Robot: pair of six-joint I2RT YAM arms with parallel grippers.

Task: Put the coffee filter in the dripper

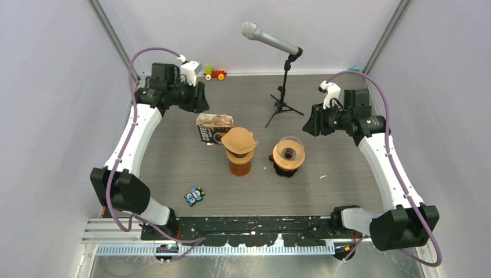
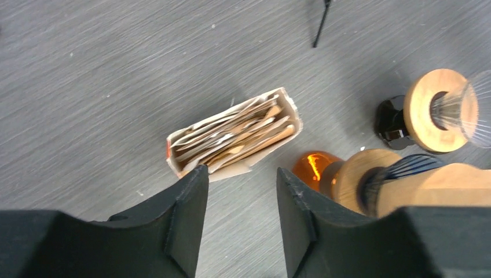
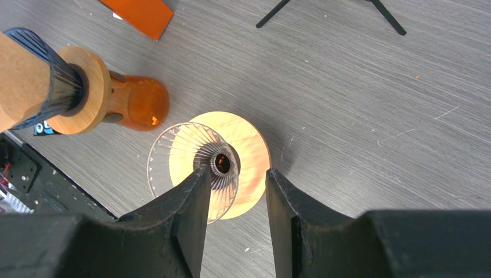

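A brown paper filter (image 1: pixel 239 139) sits in the dripper over the amber carafe (image 1: pixel 240 167). To its right, the clear ribbed dripper (image 1: pixel 290 148) with its wooden collar (image 3: pixel 252 152) stands empty on a dark carafe. The open coffee box (image 1: pixel 211 134), filled with several folded papers (image 2: pixel 234 136), lies behind and left of the filled dripper. My left gripper (image 1: pixel 201 105) hovers near that box, its fingers (image 2: pixel 195 194) apart with only table between them. My right gripper (image 1: pixel 313 126), also open and empty, is above and right of the empty dripper.
A microphone (image 1: pixel 269 39) on a tripod stand (image 1: pixel 281 106) occupies the back middle. A toy car (image 1: pixel 215 75) rests at the back edge, and a blue owl-like toy (image 1: pixel 194 196) at front left. Table is otherwise clear at right and front.
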